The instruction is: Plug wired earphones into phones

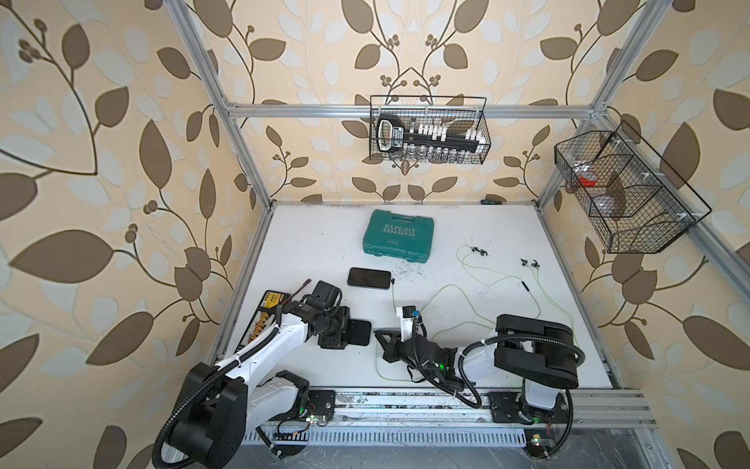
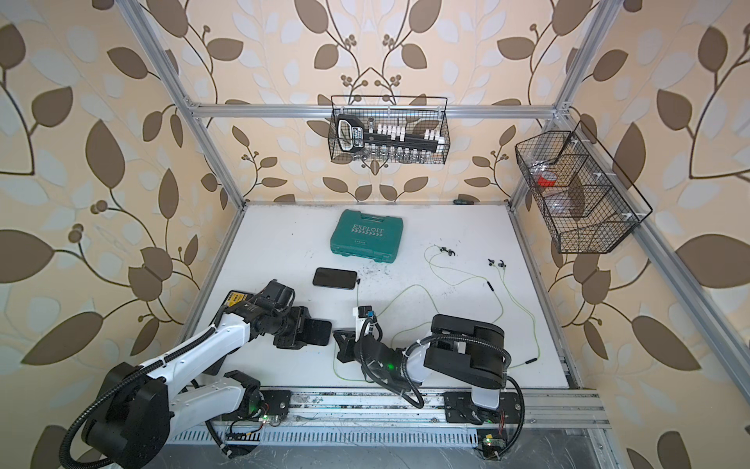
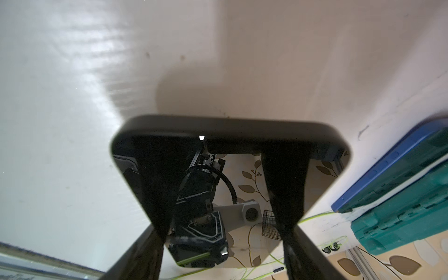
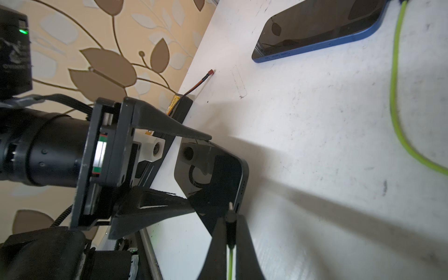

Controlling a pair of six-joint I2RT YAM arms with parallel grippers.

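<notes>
My left gripper (image 1: pixel 339 328) is shut on a dark phone (image 1: pixel 358 332), held low at left of centre, its glossy face reflecting the room in the left wrist view. My right gripper (image 1: pixel 381 341) is shut on an earphone plug (image 4: pixel 230 224) with a green cable; the plug's tip points toward the held phone's lower edge in the right wrist view, contact unclear. A second phone (image 1: pixel 368 277), blue-edged, lies behind them with a plug at its right end. Two pairs of earphones (image 1: pixel 478 251) lie at the right with loose green cables.
A green case (image 1: pixel 397 234) sits at the back middle. A black item with a yellow label (image 1: pixel 275 299) lies along the left edge. Wire baskets (image 1: pixel 429 133) hang on the frame above. The back-left table surface is clear.
</notes>
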